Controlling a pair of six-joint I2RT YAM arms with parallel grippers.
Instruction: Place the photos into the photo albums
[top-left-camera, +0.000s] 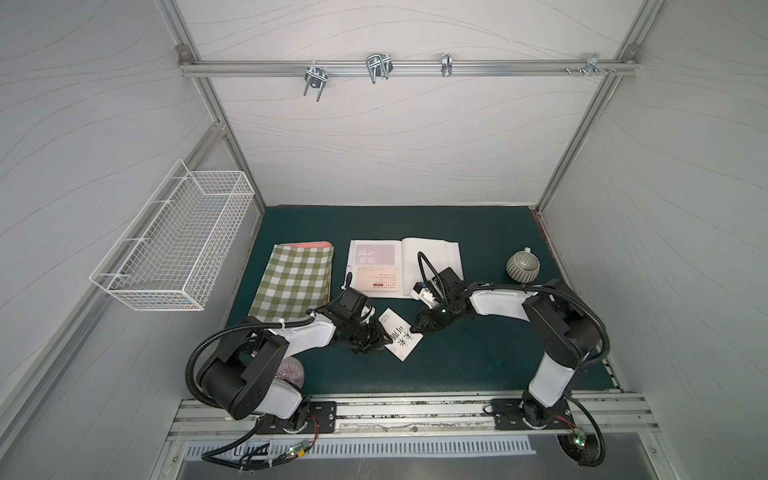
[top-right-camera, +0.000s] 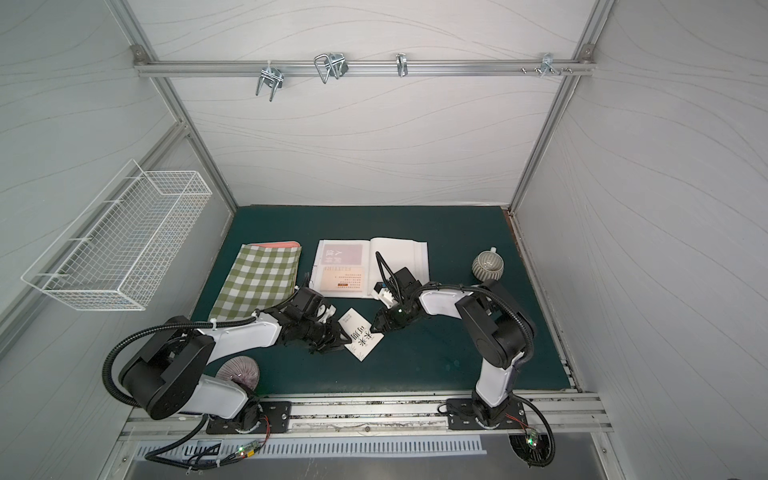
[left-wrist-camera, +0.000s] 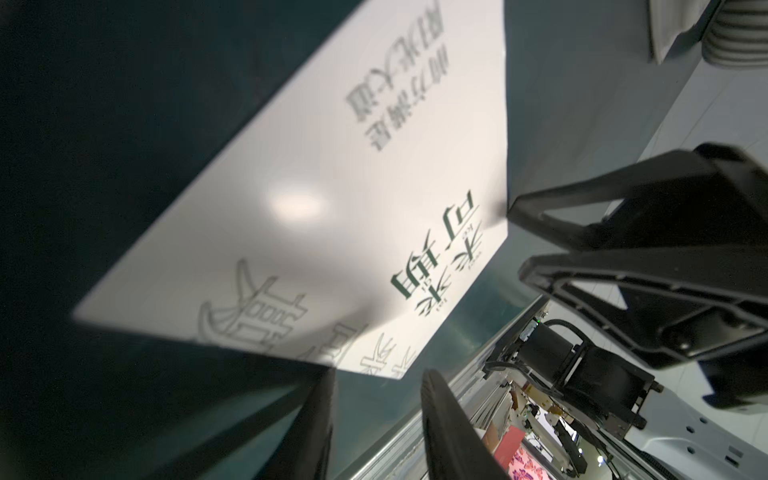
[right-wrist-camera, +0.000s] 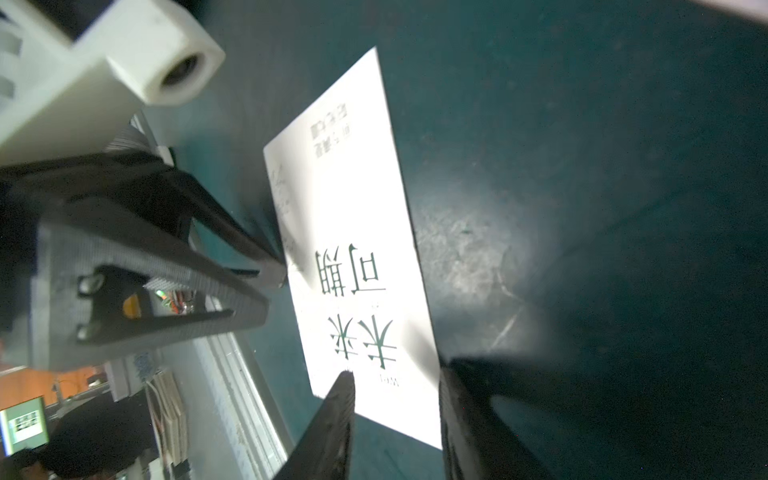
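Observation:
A white photo card (top-left-camera: 400, 334) with printed characters lies on the green mat between my grippers. My left gripper is part open at one corner of the card, its fingertips at or just beside the edge. My right gripper is part open at another corner, one fingertip at the card's edge. Whether either pinches it is unclear. The open album (top-left-camera: 373, 268) lies behind the card, its right page partly covered by my right arm.
A green checked cloth (top-left-camera: 289, 284) over a pink item lies at left, a striped pot (top-left-camera: 523, 265) at back right, and a round purple object (top-right-camera: 238, 370) beside the left arm's base. A wire basket (top-left-camera: 172, 240) hangs on the left wall. The front right of the mat is clear.

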